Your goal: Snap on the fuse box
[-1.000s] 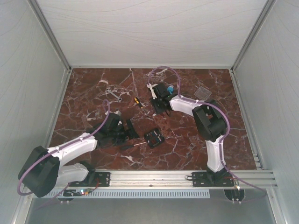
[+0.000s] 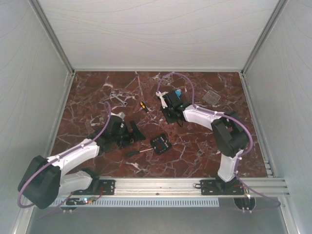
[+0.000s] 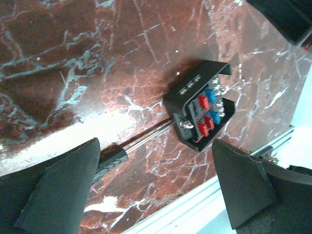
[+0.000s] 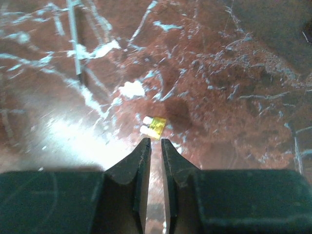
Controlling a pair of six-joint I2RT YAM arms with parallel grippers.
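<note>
The black fuse box (image 2: 161,144) lies open at the lower middle; the left wrist view shows red and blue fuses (image 3: 204,102) seated inside it. A screwdriver (image 3: 112,161) lies against its left side. My left gripper stands open just left of the box. My right gripper is over the table at back centre, its fingers shut; whether anything is between them cannot be made out. A small yellow fuse (image 4: 157,126) lies on the table just beyond those fingertips in the right wrist view.
At the back are a wrench (image 2: 118,100), a yellow-handled screwdriver (image 2: 144,106), a blue item (image 2: 178,92) and a clear tray (image 2: 211,97). The marble between the box and the right edge is largely clear.
My right arm has shifted right and slightly toward the front over the last moment, its wrist lower in the top view. The left arm has moved very slightly.
</note>
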